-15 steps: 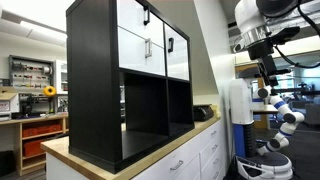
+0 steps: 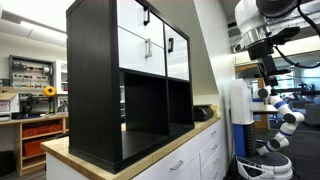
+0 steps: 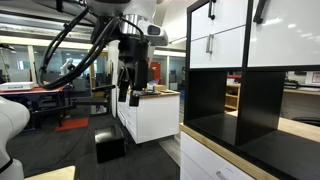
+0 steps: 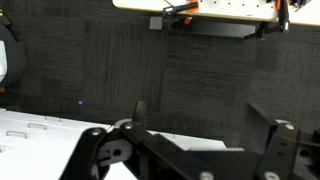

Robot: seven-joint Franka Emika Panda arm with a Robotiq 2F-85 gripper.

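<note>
My gripper is open, with nothing between its fingers and dark floor (image 4: pixel 190 75) and white drawer fronts beneath it in the wrist view. In exterior view 2 the gripper (image 3: pixel 128 97) points downward in free air, left of the black cabinet (image 3: pixel 206 88). Exterior view 1 has it at the upper right, well apart from the cabinet (image 2: pixel 92 90). White upper doors (image 2: pixel 178 66) with dark handles on the cabinet look closed. Below them, the open compartments (image 2: pixel 145 105) appear empty as far as they show.
The cabinet stands on a wooden counter (image 3: pixel 228 152) with white drawers (image 3: pixel 200 160) below. A dark box (image 3: pixel 110 145) sits on the floor behind the arm. Cables and small items lie along a wooden edge (image 4: pixel 215 16) at the wrist view's top.
</note>
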